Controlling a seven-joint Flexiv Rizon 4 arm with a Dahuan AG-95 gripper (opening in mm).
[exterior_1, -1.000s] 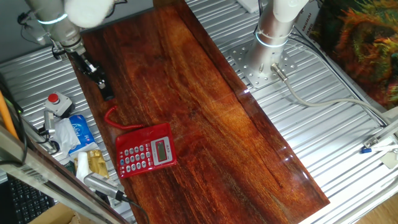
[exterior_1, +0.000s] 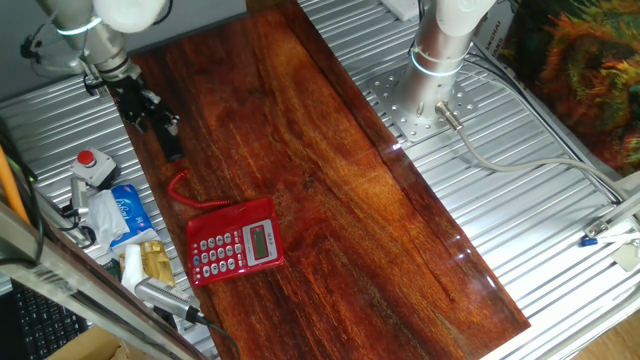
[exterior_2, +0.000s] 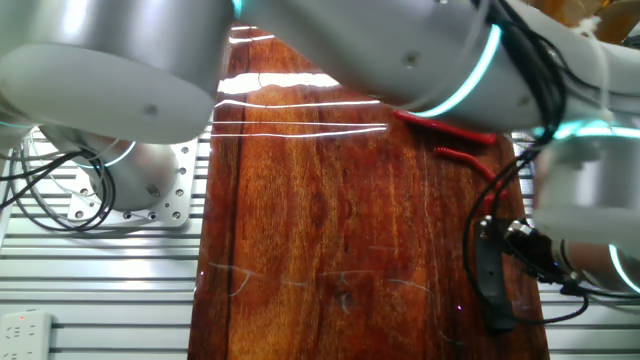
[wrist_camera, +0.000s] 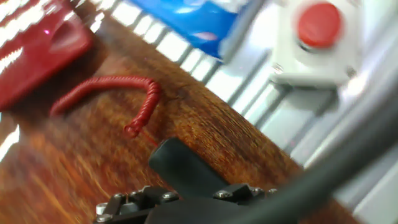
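The red desk telephone (exterior_1: 236, 241) lies face up near the table's left side. From it a red coiled cord (wrist_camera: 115, 82) runs towards a black handset-like bar (wrist_camera: 177, 163) resting at the table's edge. My gripper (exterior_1: 156, 122) is above this bar, its black fingers spread apart. In the wrist view the bar's near end disappears beneath the gripper. Exterior view 2 shows the bar (exterior_2: 492, 280) lengthwise, beside the gripper. The fingertips are hard to make out, and contact with the bar cannot be confirmed.
Beyond the wooden table's (exterior_1: 330, 200) left edge stand a red-buttoned box (exterior_1: 92, 166) and a blue-and-white packet (exterior_1: 125, 215). A silver mount (exterior_1: 425, 95) rises on the right. The table's middle and right are clear.
The gripper's fingers, seen more edge-on about a second ago, have turned and now show more broadside. The arm has shifted slightly, while the telephone, cord and black bar look unmoved.
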